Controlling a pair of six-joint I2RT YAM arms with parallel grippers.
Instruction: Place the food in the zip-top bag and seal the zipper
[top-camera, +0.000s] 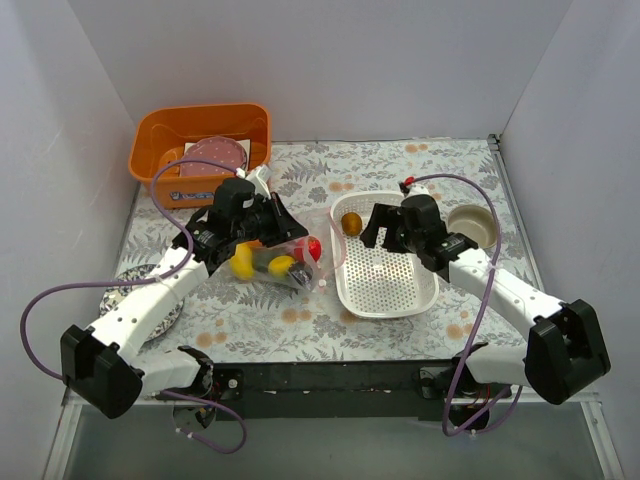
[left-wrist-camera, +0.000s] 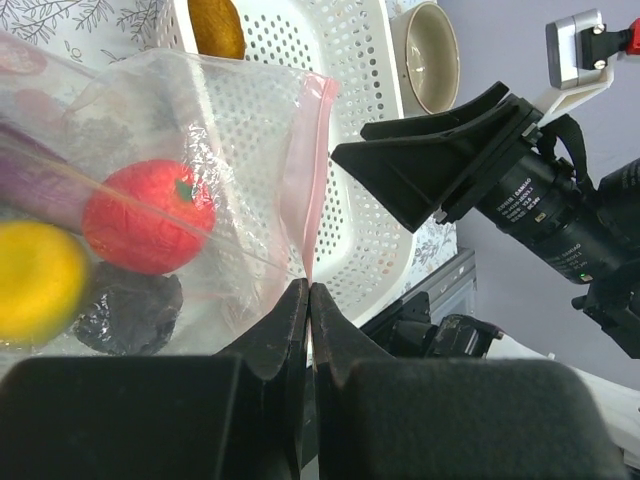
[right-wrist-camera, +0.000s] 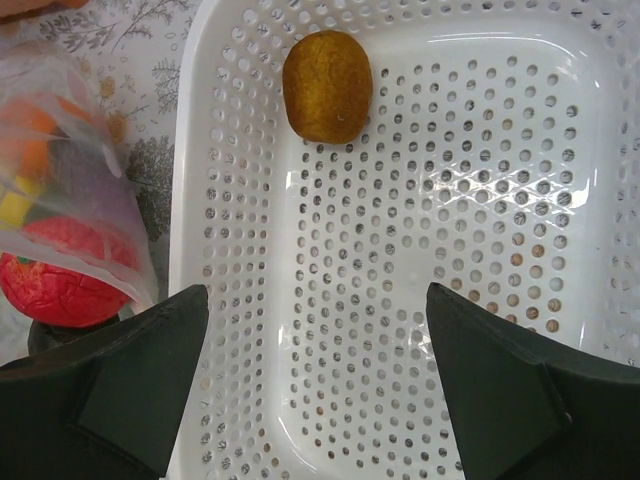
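The clear zip top bag (top-camera: 322, 222) lies left of the white basket and holds several food pieces, including a red one (left-wrist-camera: 150, 215), a yellow one (left-wrist-camera: 40, 280) and a dark one (left-wrist-camera: 130, 308). At the bag's mouth, the pink rim (left-wrist-camera: 305, 180) runs down to the tips of my left gripper, shut on it. One brown, roundish food piece (right-wrist-camera: 328, 87) sits in the basket near its far left corner. Over the basket, my right gripper stands open with nothing between its fingers, nearer to me than the brown piece.
The white perforated basket (top-camera: 385, 314) is otherwise empty. A beige bowl (top-camera: 473, 226) stands to its right, an orange bin (top-camera: 150, 160) at the back left. A patterned plate (top-camera: 160, 325) is partly under the left arm. The front middle of the table is clear.
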